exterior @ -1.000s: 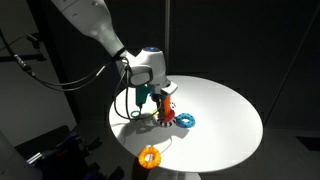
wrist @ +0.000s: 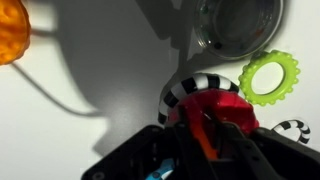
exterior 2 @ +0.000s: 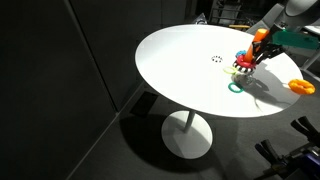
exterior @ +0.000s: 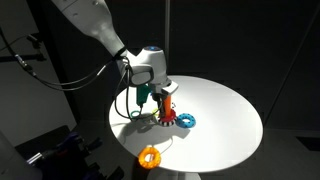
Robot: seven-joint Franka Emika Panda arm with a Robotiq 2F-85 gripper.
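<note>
An orange post stands upright on a red base, with a black-and-white striped ring round its foot. My gripper is low over the table beside the post's upper part. In the second exterior view the orange post is next to the dark fingers. From the wrist, the red base lies directly below my gripper, and an orange-red strip of the post shows between its fingers, which stand apart. Whether they touch the post cannot be made out.
A blue ring lies close by to the right, an orange ring near the front edge. A lime toothed ring, a clear round dish and a small striped ring lie near the base. The table's right side is bare.
The gripper stays at nearly the same spot by the orange post, with only a slight shift at most. The rings on the table have not moved.
</note>
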